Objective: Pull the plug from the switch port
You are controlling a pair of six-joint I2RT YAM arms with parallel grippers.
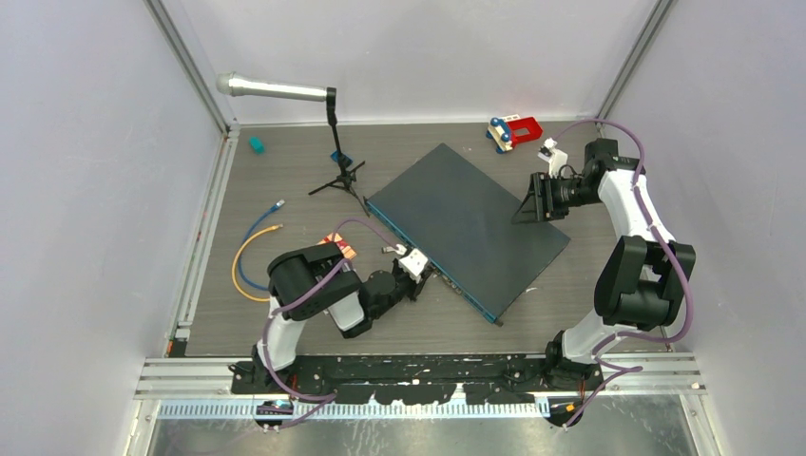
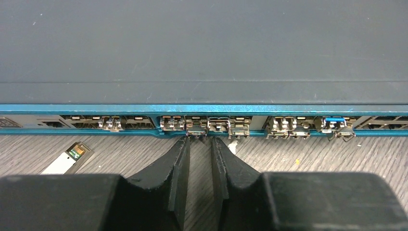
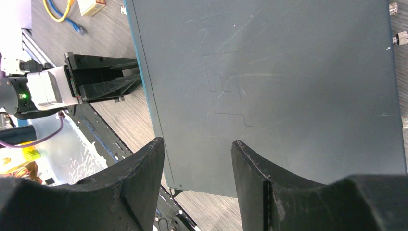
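A dark switch (image 1: 469,228) with a blue front edge lies on the table. In the left wrist view its port row holds several metal plugs (image 2: 196,126) with latches. My left gripper is at that row, fingertips just below a middle plug, open a narrow gap with no plug visible between them. My right gripper hangs over the switch's top at the right side, open, nothing between its fingers.
A loose metal module (image 2: 67,159) lies before the switch. Blue (image 1: 249,237) and yellow cables (image 1: 243,256), a small orange box (image 1: 342,245) and a stand (image 1: 337,171) are at left. A toy (image 1: 513,131) sits at back right.
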